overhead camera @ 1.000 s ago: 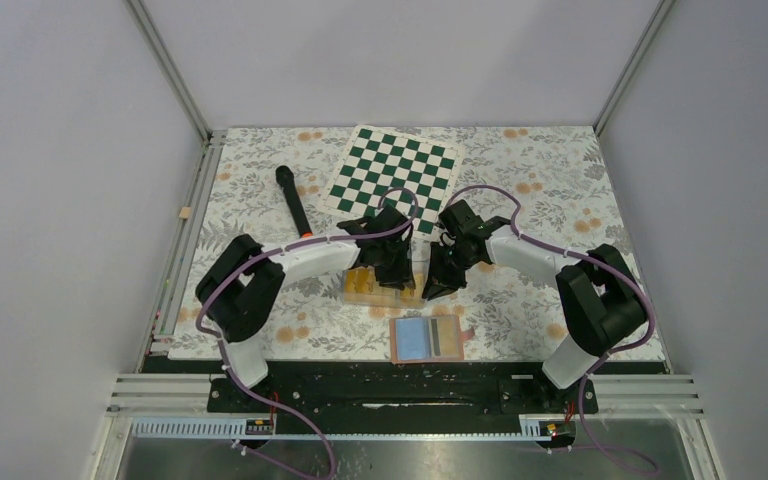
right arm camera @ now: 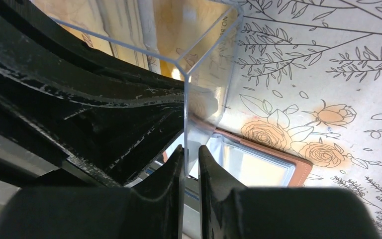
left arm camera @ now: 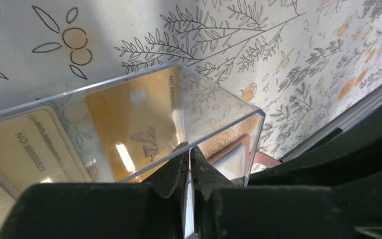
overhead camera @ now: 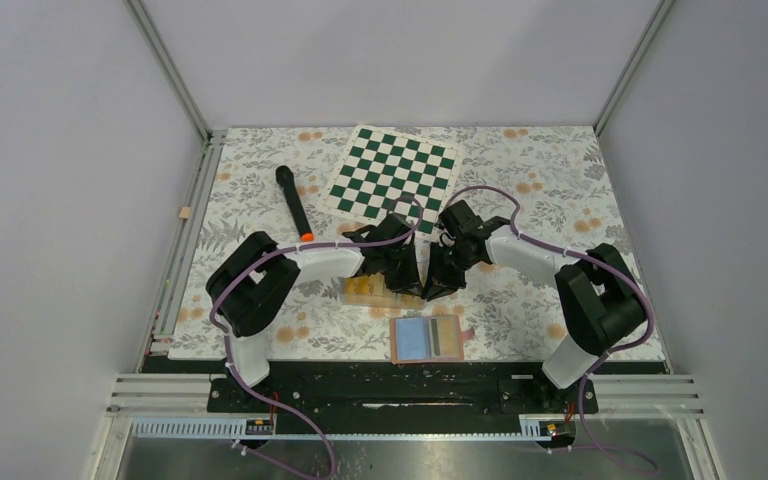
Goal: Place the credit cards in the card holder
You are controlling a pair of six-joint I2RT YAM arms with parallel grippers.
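A long clear box (overhead camera: 370, 299) lies in front of my arms in the top view, holding gold cards. In the left wrist view, several cards (left arm camera: 25, 149) stack at one side. A separate gold card (left arm camera: 134, 117) leans near the box's end. Shut with nothing seen between its fingers, my left gripper is at the box wall by that card's lower corner. My right gripper is shut on the end wall of the clear box (right arm camera: 186, 114). The top view hides both sets of fingertips behind the arms.
An open brown-edged folder (overhead camera: 394, 340) with blue and cream panels lies at the table's front. Farther back are a green-and-white checkerboard (overhead camera: 392, 172) and a black microphone (overhead camera: 292, 200). The table's right side is mostly free.
My left gripper has moved right and toward the front, up to the box's right end beside the right gripper. The right arm and the box look unmoved.
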